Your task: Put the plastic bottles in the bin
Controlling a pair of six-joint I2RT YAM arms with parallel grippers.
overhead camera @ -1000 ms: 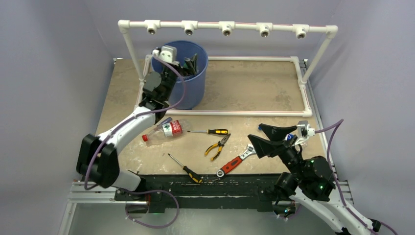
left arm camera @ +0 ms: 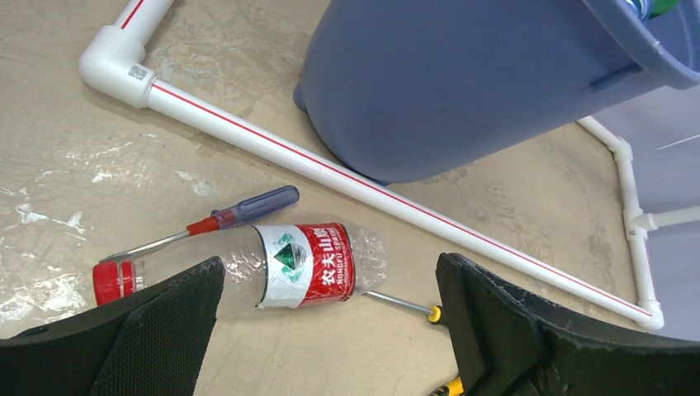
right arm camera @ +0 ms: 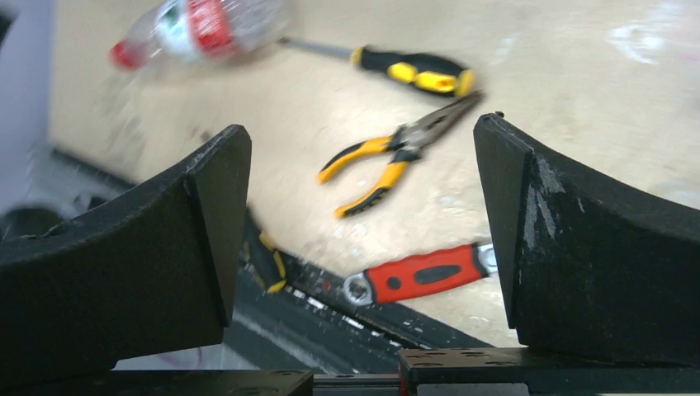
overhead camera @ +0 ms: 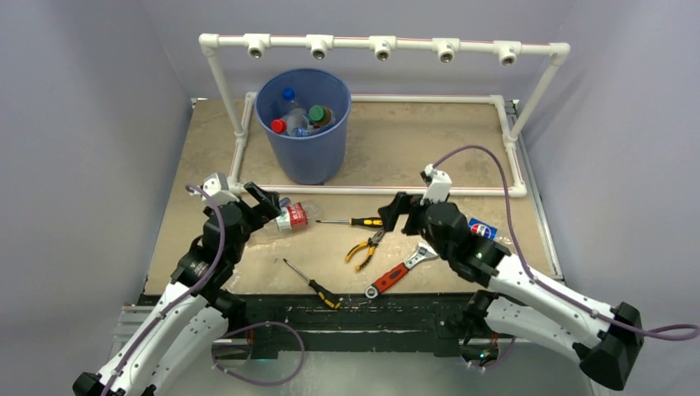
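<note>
The blue bin [overhead camera: 301, 161] stands behind the front pipe, holding several bottles with blue, red and green caps. A clear bottle with red label [left arm camera: 322, 264] and red cap lies on the board; my left gripper [overhead camera: 262, 198] hangs open above it, its fingers either side in the left wrist view. A bottle with blue label [overhead camera: 482, 229] lies at the right, partly behind my right arm. My right gripper [overhead camera: 400, 208] is open over the tools, nothing between its fingers.
Screwdrivers [overhead camera: 363, 222], pliers [overhead camera: 363, 250] and a red-handled wrench [overhead camera: 392, 276] lie across the front board. A white pipe frame [overhead camera: 429, 191] surrounds the bin's area, with an upper rail behind.
My left gripper has come from over the bin down toward the red-labelled bottle. My right gripper has moved left and back, uncovering the blue-labelled bottle.
</note>
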